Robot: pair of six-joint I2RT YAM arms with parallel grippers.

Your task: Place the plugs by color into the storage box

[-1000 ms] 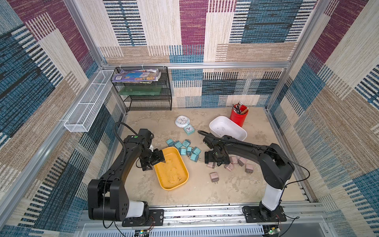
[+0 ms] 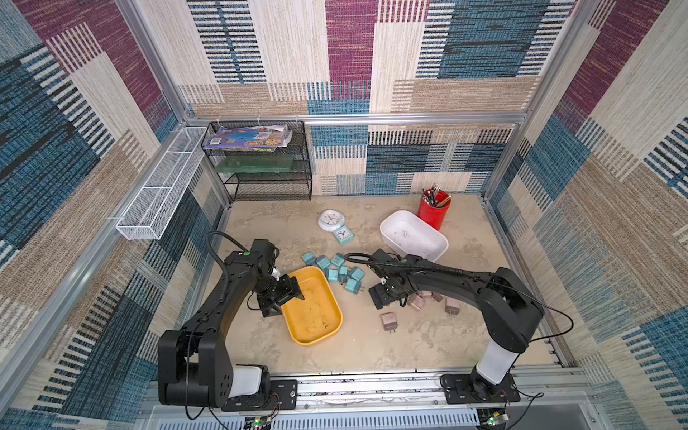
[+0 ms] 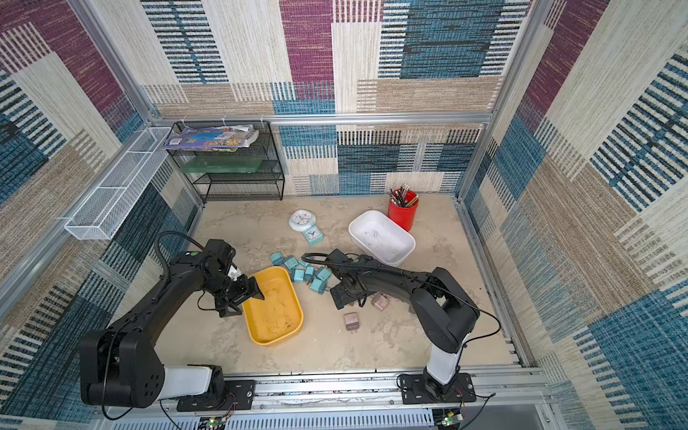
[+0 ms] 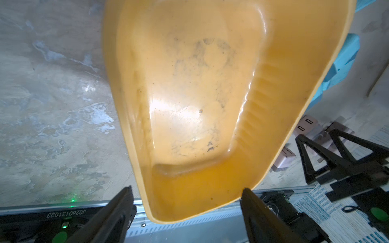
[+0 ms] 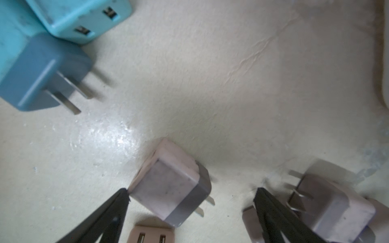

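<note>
Several blue plugs [image 2: 337, 261] lie in a cluster right of the yellow box [image 2: 312, 315], which is empty. Several pink plugs [image 2: 388, 321] are scattered farther right, some hidden under the right arm. Empty, too, is the white box [image 2: 413, 235] at the back. My left gripper is open over the yellow box's near-left side, nothing between its fingers. In the right wrist view my right gripper stands open above one pink plug [image 5: 165, 189], which shows between its fingertips without visible contact. Other pink plugs [image 5: 336, 208] lie by its right finger.
A red pen cup [image 2: 434, 210] stands behind the white box. Two clocks [image 2: 331, 220] sit at the back middle, beside a black wire rack [image 2: 261, 168]. The front of the table is clear around a lone pink plug.
My right gripper has shifted slightly toward the front over the pink plugs, its arm moving with it. The left arm has moved only slightly. All visible plugs stay put.
</note>
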